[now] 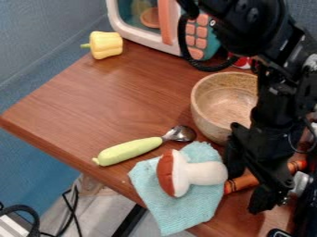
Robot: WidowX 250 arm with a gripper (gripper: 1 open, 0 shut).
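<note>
My black gripper (262, 171) is low at the right of the camera view, over an orange carrot-like object (240, 182) beside the blue cloth; whether its fingers are open or shut is unclear. A wooden bowl (213, 97) sits just behind it. A red-and-white toy mushroom (192, 174) lies on the light blue cloth (173, 208). A spoon with a pale green handle (130, 150) lies to the left.
A yellow pepper (104, 44) sits at the back left, near a toy microwave (136, 18). The left and middle of the wooden table (87, 106) are otherwise clear. Cables hang off the front-left.
</note>
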